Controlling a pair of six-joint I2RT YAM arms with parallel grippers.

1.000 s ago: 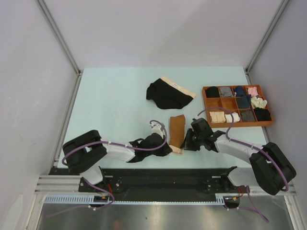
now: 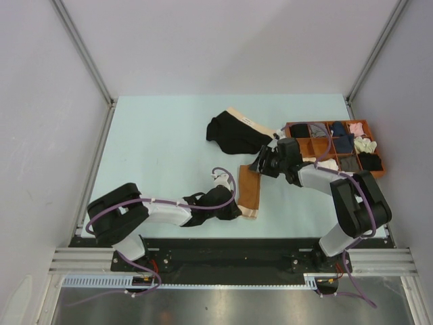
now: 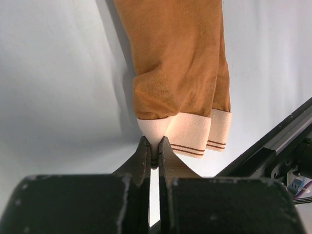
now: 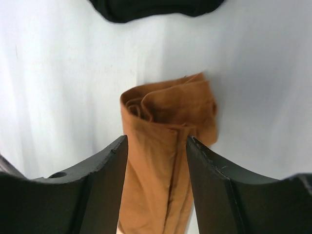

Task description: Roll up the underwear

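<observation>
Brown underwear lies folded lengthwise on the table, its cream, striped waistband toward the front. My left gripper is shut on the band's left corner, pinching it. My right gripper is open over the far end of the brown cloth, which shows a crumpled, doubled-over edge; nothing is held between its fingers.
A black garment with a cream band lies behind the brown one. An orange divided box of folded clothes stands at the back right. The table's left side is clear.
My right gripper has moved from the waistband end back toward the far end of the brown cloth. The left gripper has stayed nearly still at the band.
</observation>
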